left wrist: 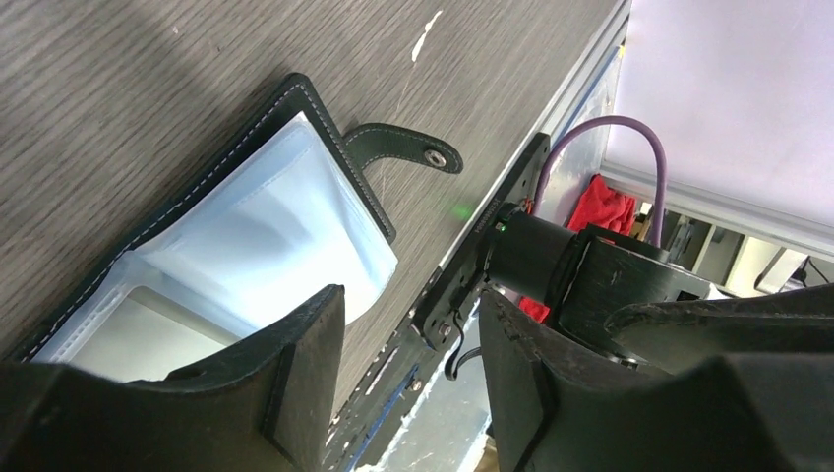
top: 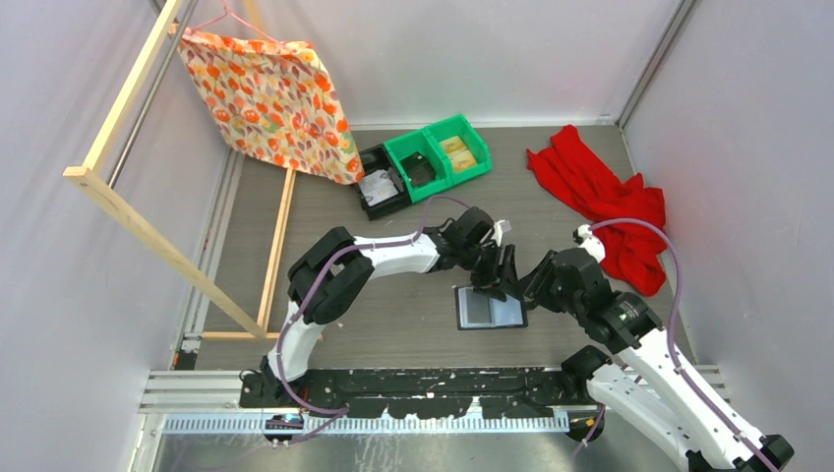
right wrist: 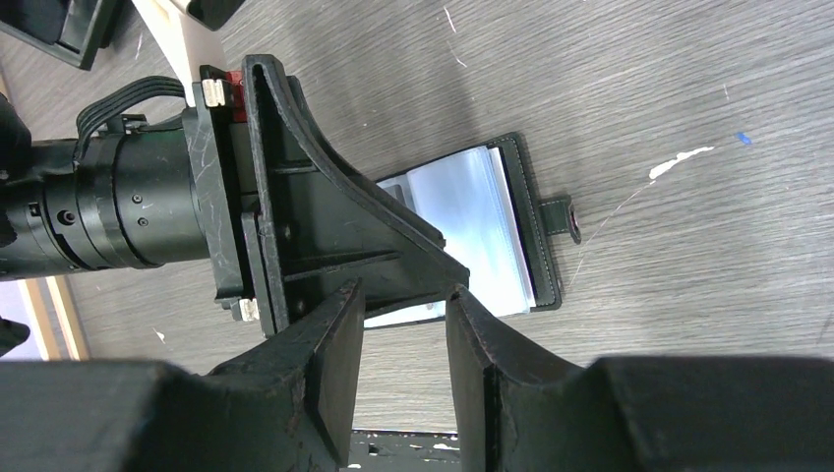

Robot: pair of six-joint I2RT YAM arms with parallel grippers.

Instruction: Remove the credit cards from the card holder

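The dark-edged card holder (top: 489, 312) lies open on the grey table, clear sleeves showing. In the left wrist view its green-black cover has a strap with a snap (left wrist: 433, 157) beside a translucent sleeve (left wrist: 280, 231). My left gripper stands open above it, nothing between the fingers. My right gripper is part open at the holder's right side in the top view, close to the left gripper, which hides part of the holder in the right wrist view. Whether any cards sit in the sleeves is unclear.
Green bins (top: 423, 133) and a black bin (top: 386, 206) stand at the back. A red cloth (top: 600, 202) lies at the right. A wooden frame (top: 128, 216) with hanging patterned fabric occupies the left. The table in front of the bins is mostly clear.
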